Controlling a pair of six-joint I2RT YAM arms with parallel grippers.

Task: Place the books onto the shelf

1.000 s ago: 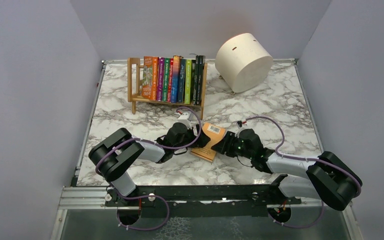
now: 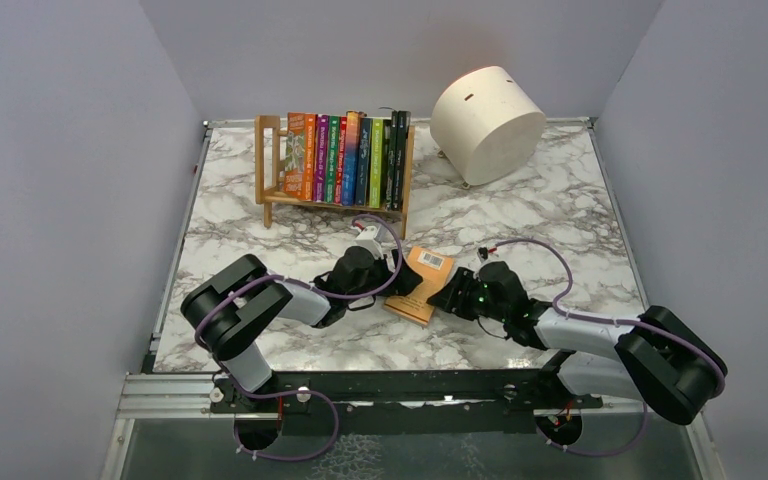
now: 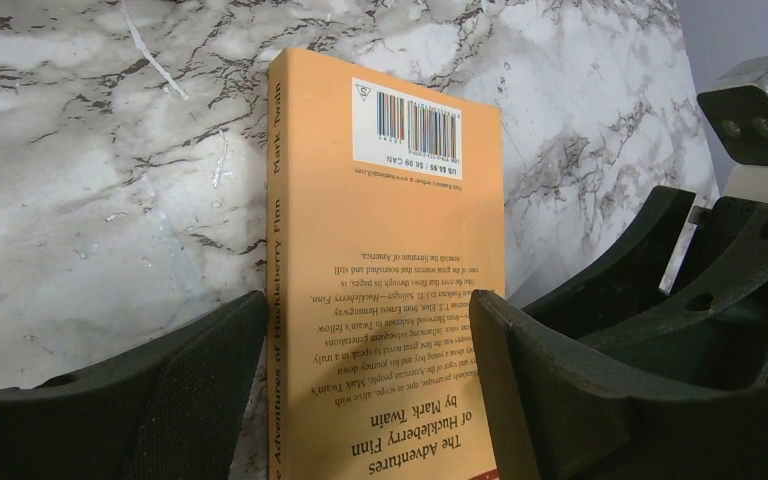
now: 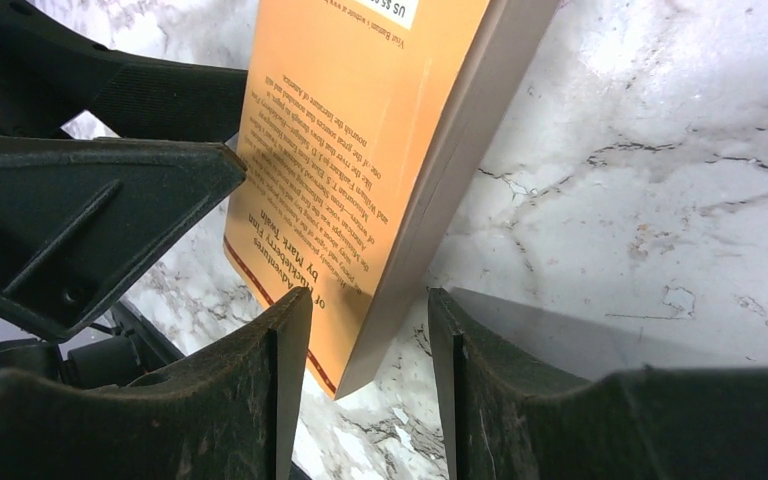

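An orange paperback, The Adventures of Huckleberry Finn (image 2: 423, 297), lies back cover up on the marble table between the grippers. My left gripper is open over it, one finger beside the spine and the other over the cover. My right gripper is part open at the book's lower corner, one finger over the cover and the other just past the pale page edge (image 4: 395, 300).
A wooden rack (image 2: 267, 165) of upright coloured books stands at the back left. A large white cylinder (image 2: 485, 130) sits at the back right. The table's far right (image 2: 570, 230) is clear.
My right gripper and arm have shifted slightly at the book's right side. The left arm has shifted slightly to the right, and the rack looks the same.
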